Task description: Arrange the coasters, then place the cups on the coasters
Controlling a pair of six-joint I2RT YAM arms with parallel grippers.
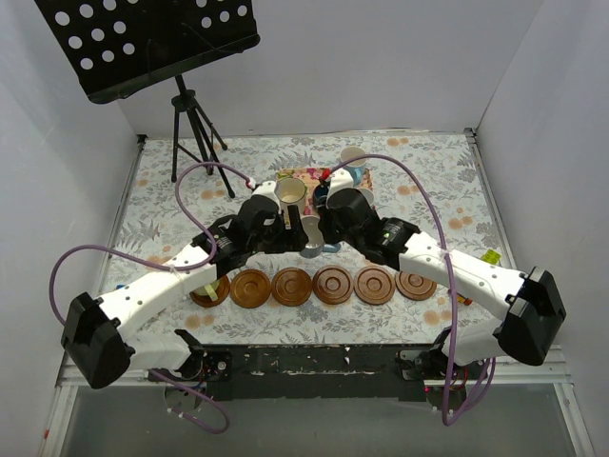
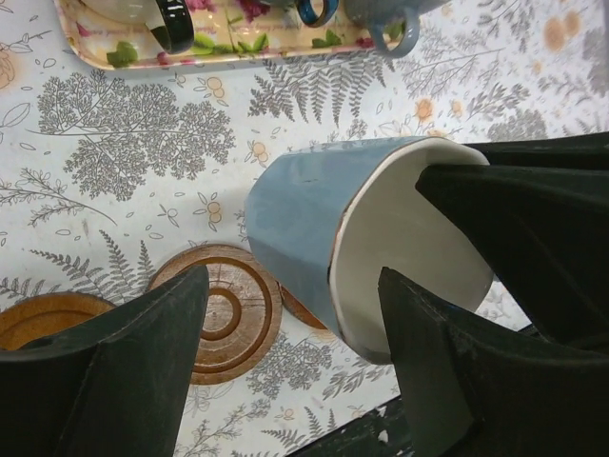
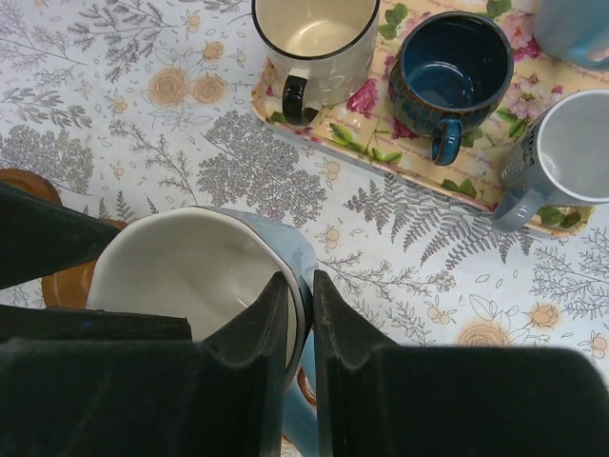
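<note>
A pale blue cup with a white inside [image 2: 285,219] hangs over the middle of the table, tipped on its side, with my right gripper shut on its rim. My left gripper is at the cup's mouth on the other side, its fingers part open at the cup's near rim; whether they touch it I cannot tell. Round wooden coasters [image 1: 332,284] form a row along the front of the table, below the cup.
A floral tray [image 3: 341,141] at the back holds several cups. The leftmost coaster [image 1: 210,296] is largely hidden by the left arm. A black stand [image 1: 179,105] stands at the back left.
</note>
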